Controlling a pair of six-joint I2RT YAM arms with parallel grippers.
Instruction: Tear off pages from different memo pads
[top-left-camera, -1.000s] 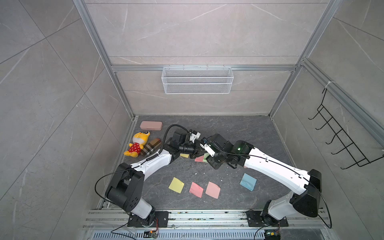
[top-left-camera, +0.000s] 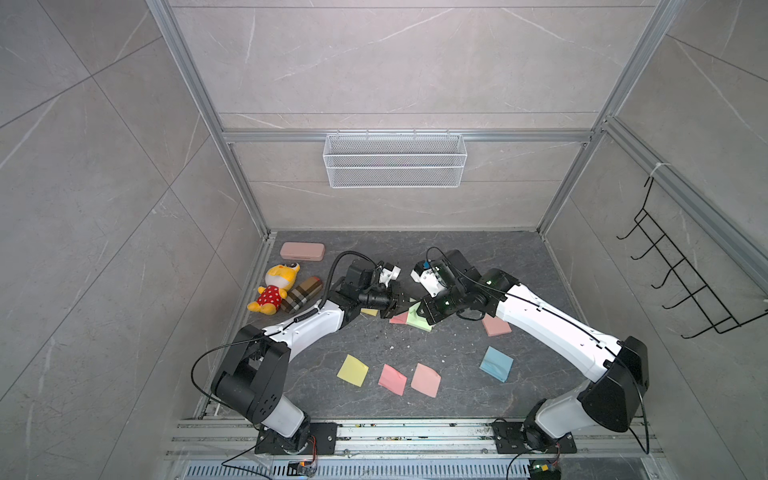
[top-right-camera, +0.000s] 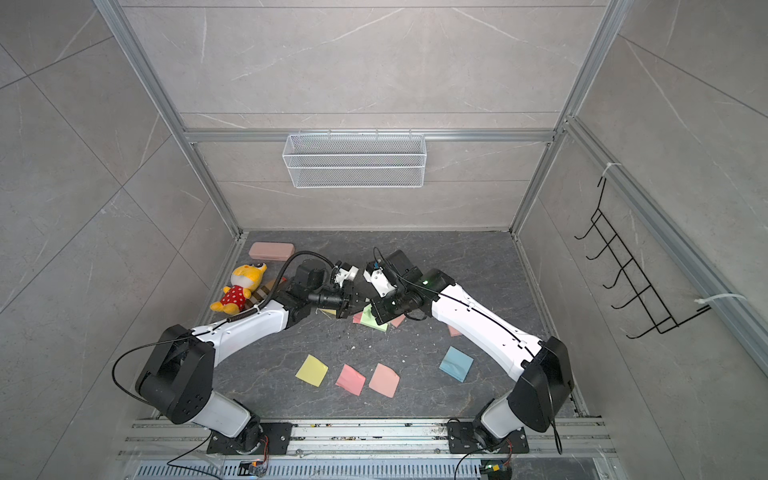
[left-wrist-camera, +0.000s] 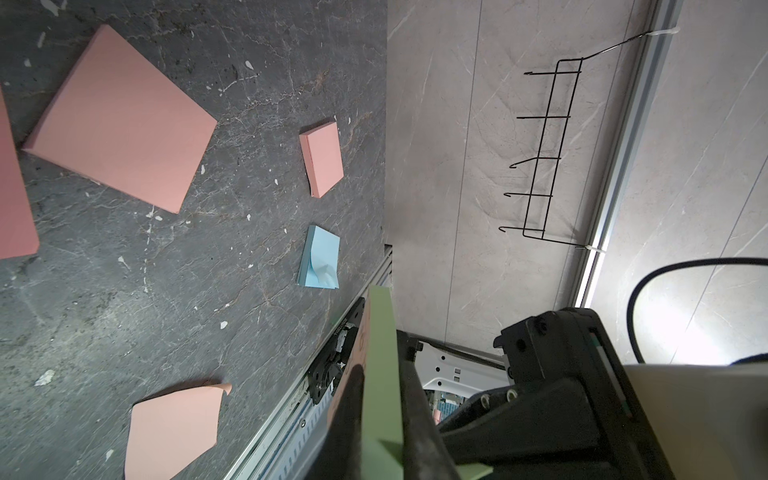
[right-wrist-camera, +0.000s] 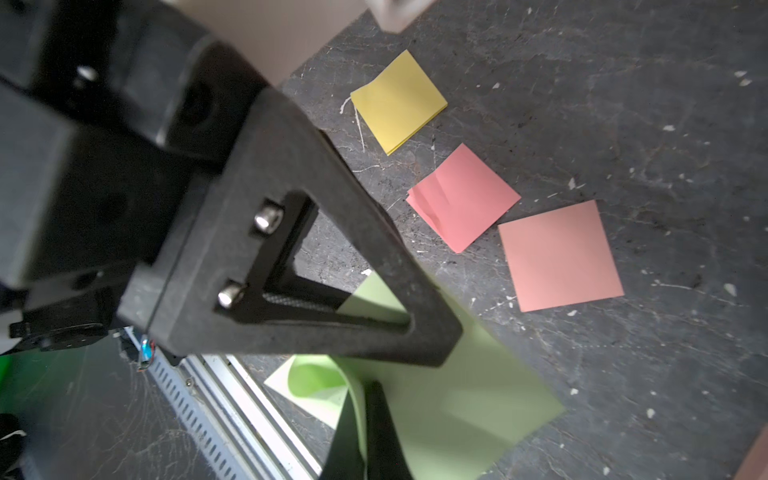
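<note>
My two grippers meet over the mat's centre in both top views. My left gripper (top-left-camera: 398, 302) is shut on a green memo pad (left-wrist-camera: 381, 336), seen edge-on in the left wrist view. In the right wrist view my right gripper is shut at the green pad's curled top sheet; whether paper lies between its fingers is unclear. Pink pads (left-wrist-camera: 120, 120) and a blue pad (top-left-camera: 496, 364) lie on the mat, as do a yellow sheet (top-left-camera: 353, 369) and pink sheets (top-left-camera: 425, 380) near the front.
A plush toy (top-left-camera: 273, 292), a plaid item (top-left-camera: 302, 294) and a pink case (top-left-camera: 301, 250) stand at the left back. A wire basket (top-left-camera: 394, 160) and a black hook rack (top-left-camera: 680, 280) hang on the walls. The back right of the mat is clear.
My right gripper has turned and shifted up and rightward, uncovering more of the green pad in the top left view. My left arm has stayed still.
</note>
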